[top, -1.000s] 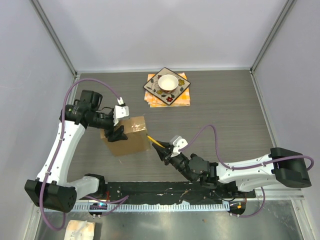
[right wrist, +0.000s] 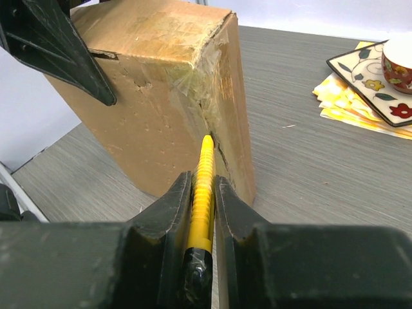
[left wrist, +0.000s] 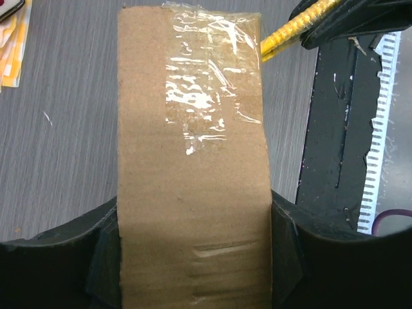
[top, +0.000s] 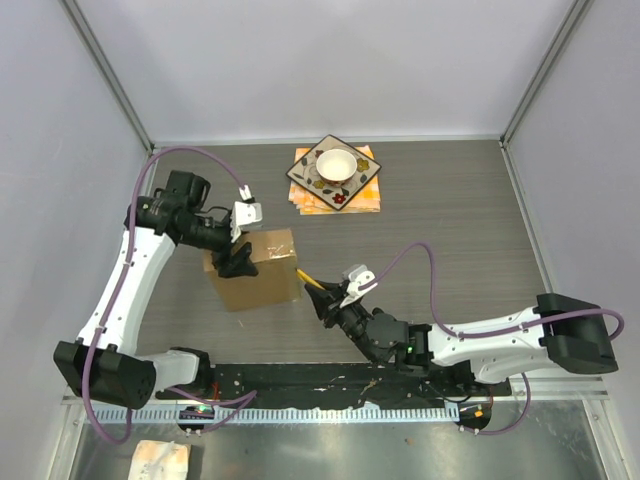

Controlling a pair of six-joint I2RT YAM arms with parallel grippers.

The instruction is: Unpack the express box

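Observation:
A taped cardboard box (top: 255,286) stands at the left of the grey table, held by my left gripper (top: 236,256); in the left wrist view the box (left wrist: 193,174) fills the space between its shut fingers. My right gripper (top: 322,298) is shut on a yellow-handled cutter (right wrist: 202,206), whose tip meets the taped seam at the box's corner edge. The blade itself is hidden. In the right wrist view a slit runs along that seam beside the tip.
At the back centre a patterned square plate (top: 308,169) with a bowl (top: 336,164) sits on orange-and-white cloths (top: 363,203). The table's right part (top: 460,230) is clear.
The box and my left gripper have shifted slightly to the right. My right gripper and cutter have moved only very slightly.

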